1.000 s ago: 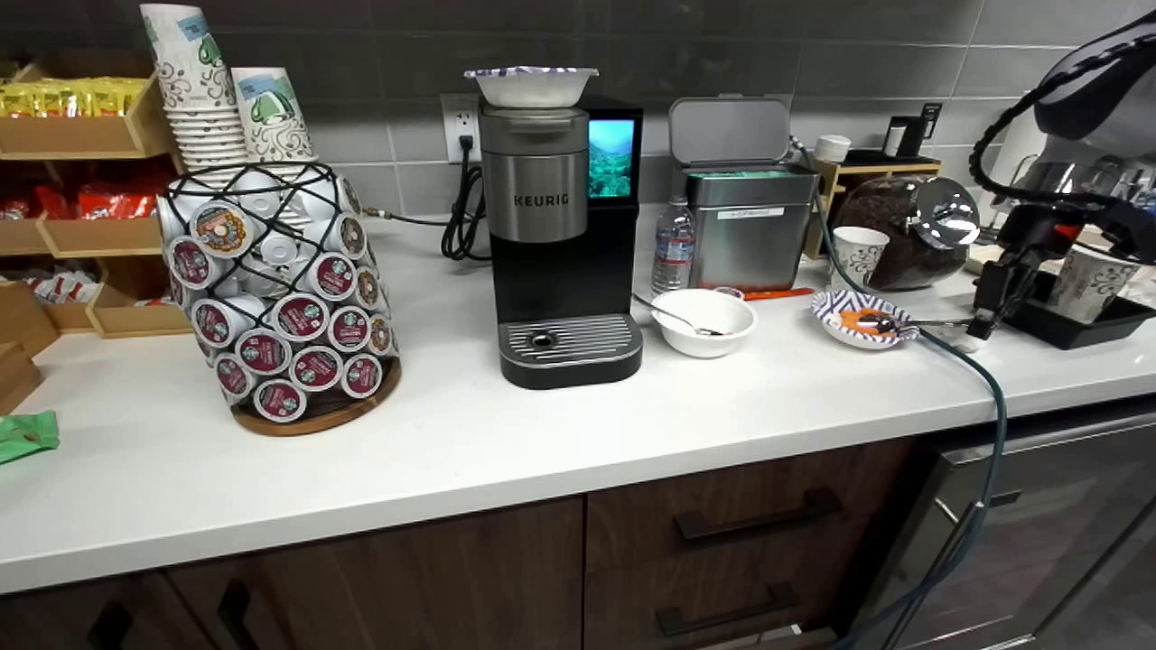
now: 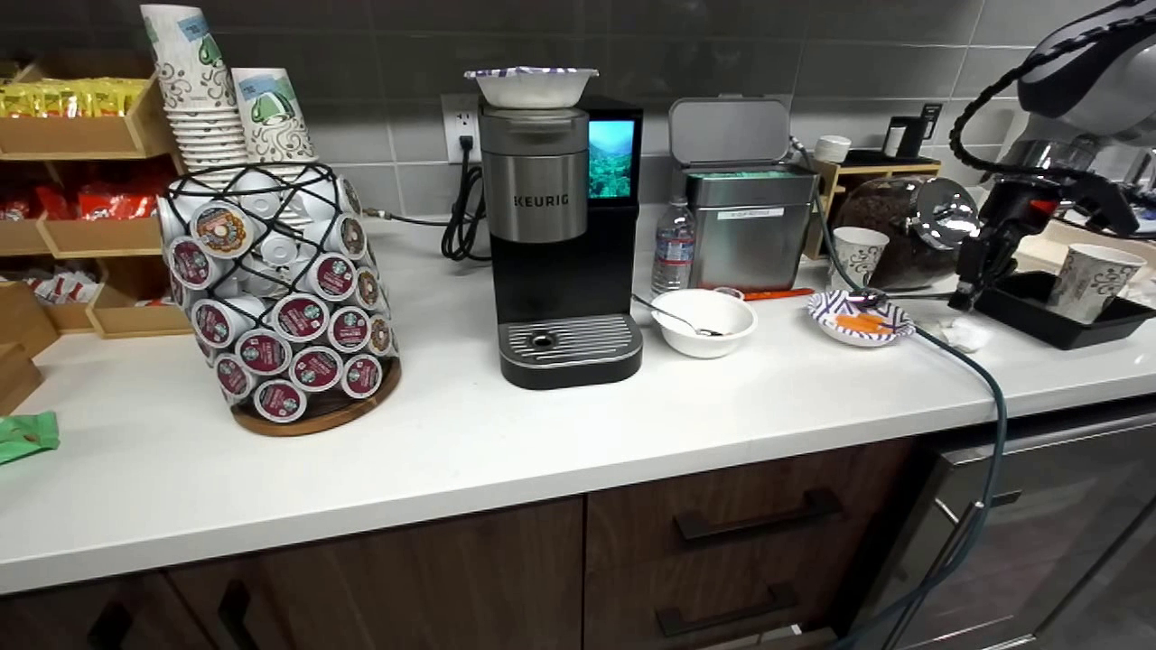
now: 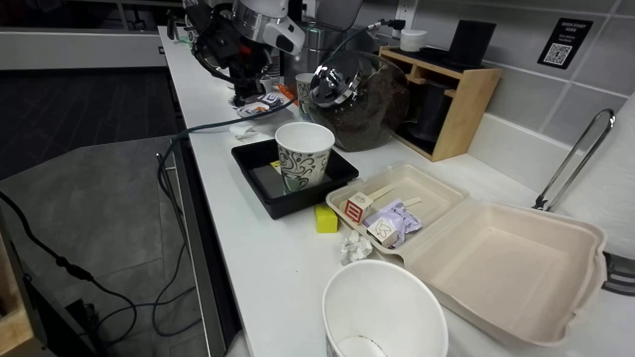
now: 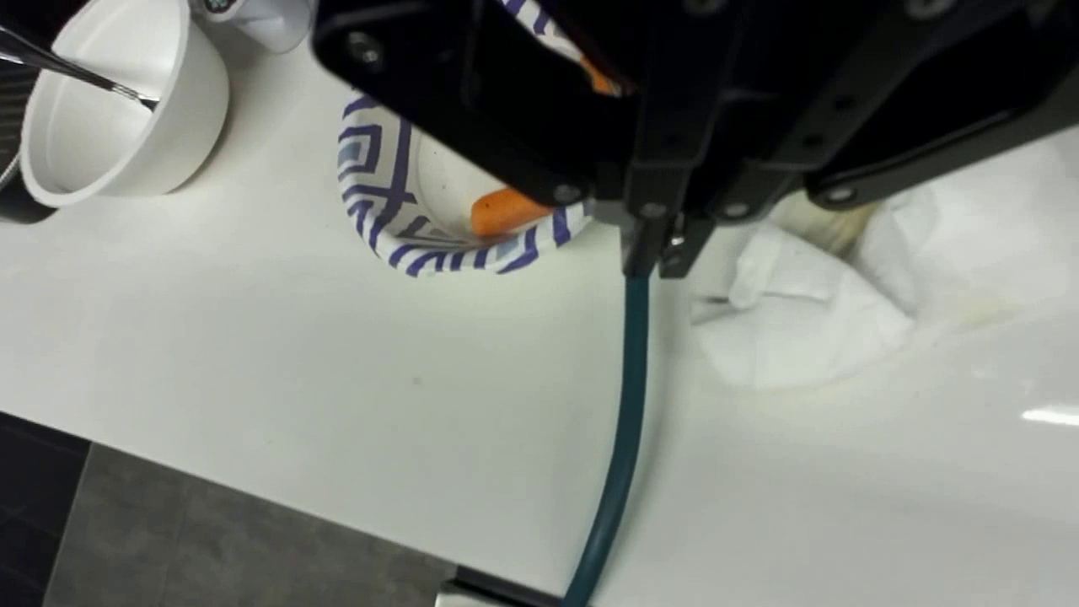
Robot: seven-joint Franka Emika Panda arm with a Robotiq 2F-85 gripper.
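My gripper [image 2: 962, 300] is shut on what looks like a thin utensil [image 2: 918, 296], which reaches left from the fingertips over the patterned paper plate [image 2: 832, 325] in exterior view 1. Orange pieces [image 4: 506, 212] lie in that plate. In the wrist view the closed fingers [image 4: 641, 248] sit right of the plate, and the utensil is hidden or not distinguishable there. A teal cable [image 4: 629, 405] runs out from behind the fingertips toward the counter's front edge; whether they touch cannot be told. Exterior view 2 shows the gripper [image 3: 238, 101] beside the plate.
Right of the plate lies a crumpled napkin [image 4: 809, 314]. A white bowl with a spoon [image 2: 710, 338] is to the left, and a black tray [image 3: 268, 205] holding a paper cup [image 3: 303, 157] stands on the other side. The coffee jar [image 2: 899, 233] is behind. Counter space in front is otherwise clear.
My gripper has risen and shifted a little left, carrying the utensil up with it. The patterned plate sits slightly farther left than a second ago.
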